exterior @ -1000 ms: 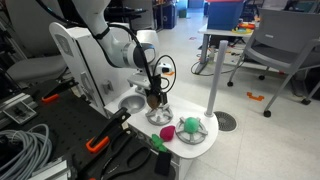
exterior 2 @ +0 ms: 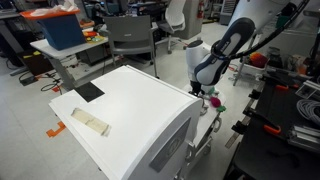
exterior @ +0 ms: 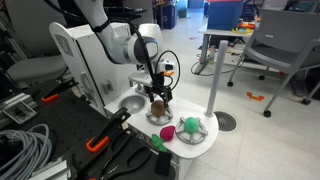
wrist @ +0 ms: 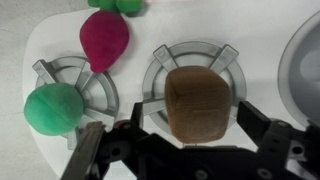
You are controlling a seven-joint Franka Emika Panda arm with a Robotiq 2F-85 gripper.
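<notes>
In the wrist view a brown rounded block [wrist: 197,105] rests on a grey burner-like ring [wrist: 163,77], with my gripper open around its lower part, one dark finger [wrist: 122,140] to each side. The same brown block [exterior: 157,108] shows under the gripper in exterior view 1. A green ball-like toy [wrist: 54,109] lies on a second ring [wrist: 97,96] to the left. The red, green-topped plush [wrist: 104,40] lies off the rings, between and above them. In exterior view 2 the arm partly hides the block.
A round grey bowl [wrist: 302,70] stands right of the block in the wrist view. The white surface [exterior: 187,148] has the red plush's green leafy top near its front edge. A white post [exterior: 217,75] rises behind the rings. Black rails and cables [exterior: 25,155] lie at the near left.
The gripper has shifted slightly right and tilted in exterior view 1, and the brown block appears a little further right than before. The green and red toys have stayed put.
</notes>
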